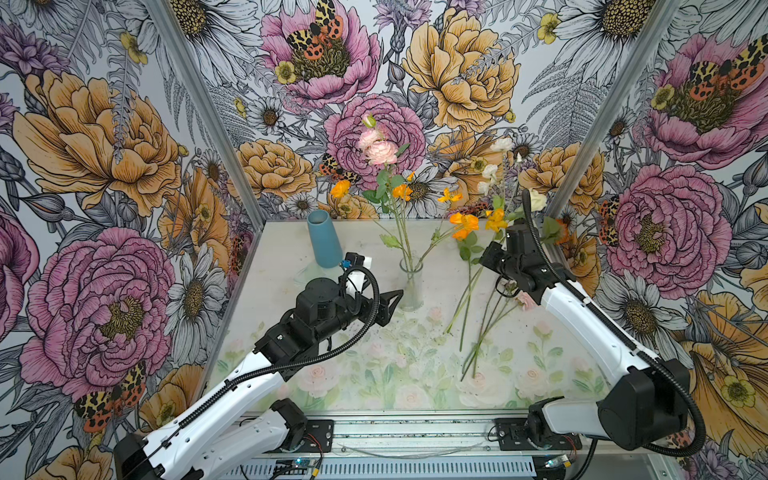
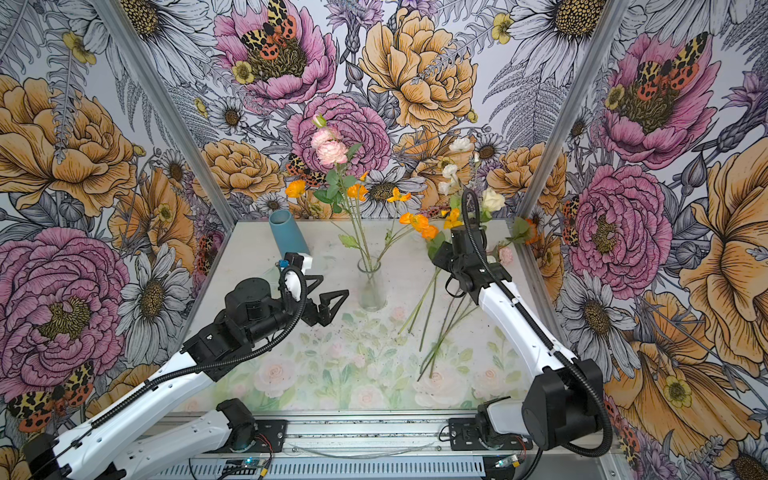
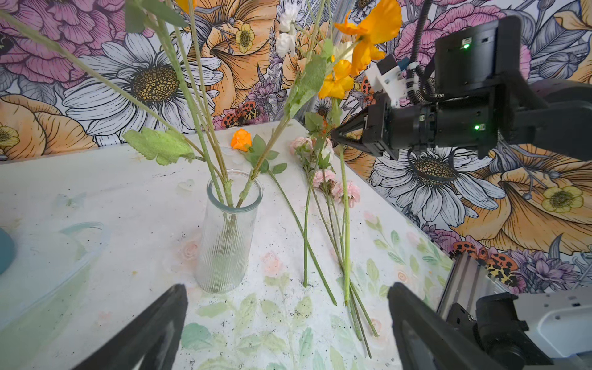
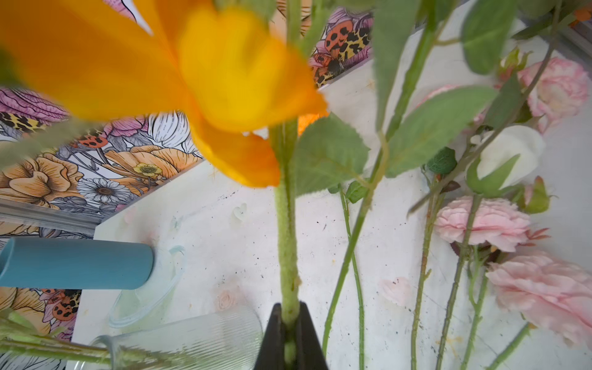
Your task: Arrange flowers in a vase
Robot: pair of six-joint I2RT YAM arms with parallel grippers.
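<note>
A clear ribbed glass vase stands upright mid-table, with several stems in it, among them pink blooms and orange blooms. My right gripper is shut on the green stem of a white flower, right of the vase. That stem hangs nearly upright in the left wrist view, its bloom above the fingers. My left gripper is open to the left of the vase's front, nothing between its fingers.
Loose stems with pink roses, a white rose and an orange bloom lie at the right. A blue vase stands at the back left. Table space in front of the glass vase is clear.
</note>
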